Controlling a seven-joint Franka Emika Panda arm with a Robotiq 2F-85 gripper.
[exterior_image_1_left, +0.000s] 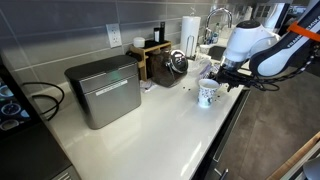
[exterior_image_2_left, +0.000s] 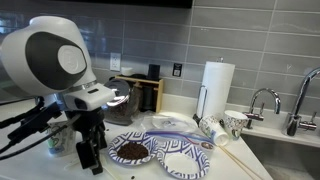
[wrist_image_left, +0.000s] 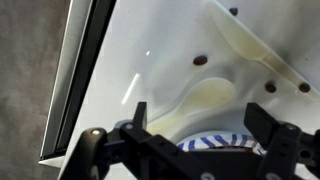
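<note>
My gripper stands open low over the white counter, its two dark fingers apart with nothing gripped. In the wrist view, the pale spoon (wrist_image_left: 208, 94) lies on the counter with its bowl just ahead of the gap. A second pale utensil (wrist_image_left: 236, 32) lies farther up, with several dark beans (wrist_image_left: 200, 60) scattered around. The blue-patterned rim of a plate (wrist_image_left: 213, 140) shows below the spoon, partly hidden by the gripper. In exterior view 2, a patterned dish (exterior_image_2_left: 115, 151) of dark beans and an empty patterned plate (exterior_image_2_left: 182, 160) sit right of the gripper.
A white cup (exterior_image_1_left: 208, 94) stands near the arm. Behind are a glass jar of coffee beans, a wooden rack (exterior_image_2_left: 140, 92) and a paper towel roll (exterior_image_2_left: 215, 88). Patterned cups (exterior_image_2_left: 235, 122) sit by the sink. The counter in front of the grey bin (exterior_image_1_left: 106, 92) is clear.
</note>
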